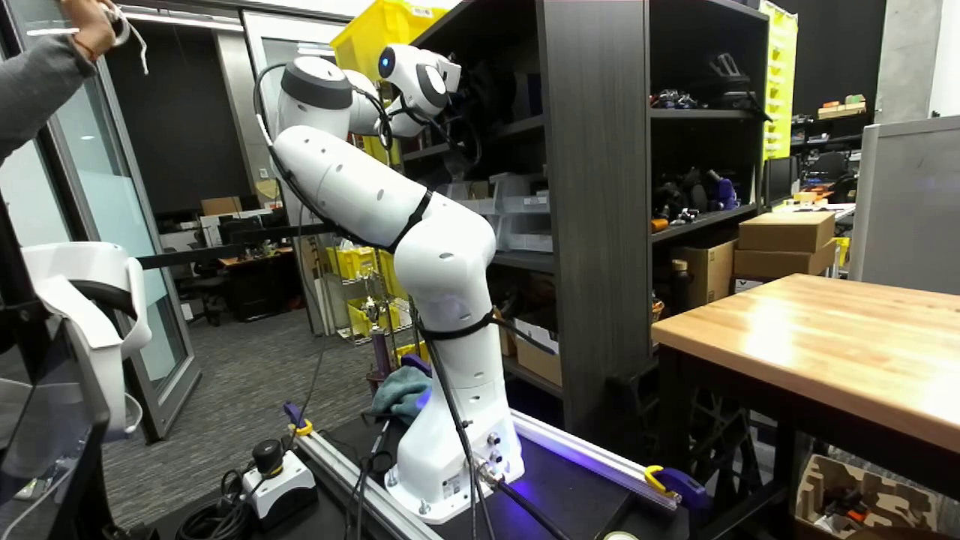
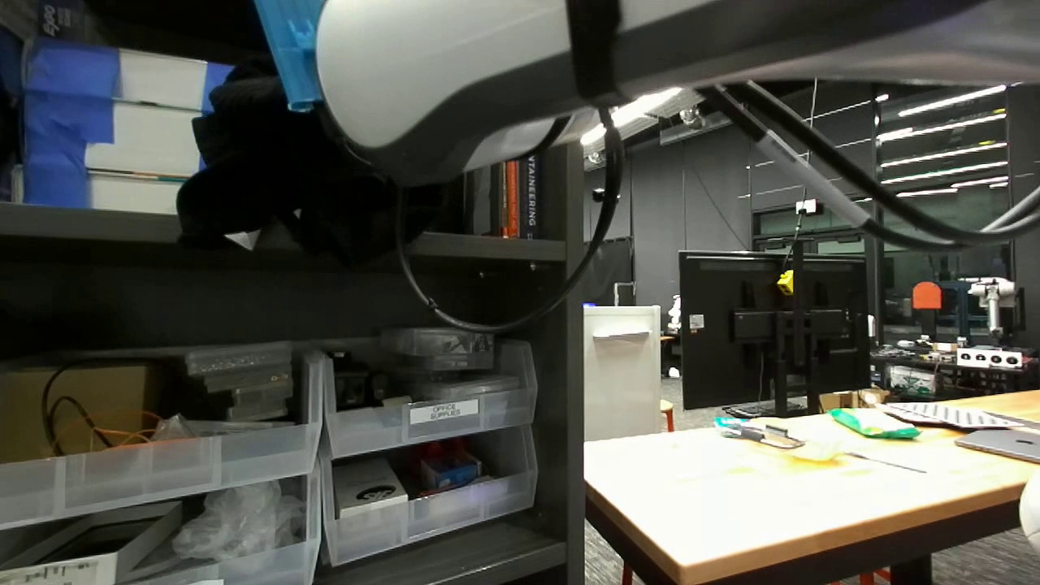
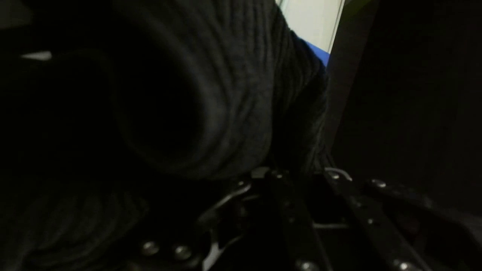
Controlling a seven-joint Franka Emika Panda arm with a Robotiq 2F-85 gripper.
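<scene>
A dark ribbed cloth (image 3: 235, 99) fills much of the wrist view. My gripper is at the bottom of that view, shut on a fold of this cloth, though the dimness blurs the exact grip. In the second exterior view the black cloth (image 2: 268, 175) lies bunched on the upper shelf and droops over its edge, under the end of my arm (image 2: 409, 88). From the first exterior view my wrist (image 1: 418, 81) reaches into the shelf, and the fingers are lost in shadow.
White boxes with blue tape (image 2: 146, 132) stand left of the cloth, books (image 2: 512, 200) to its right. Clear bins (image 2: 429, 429) sit on the shelf below. The dark cabinet side panel (image 1: 594, 207) flanks my arm. A person's hand (image 1: 90, 27) shows at far left.
</scene>
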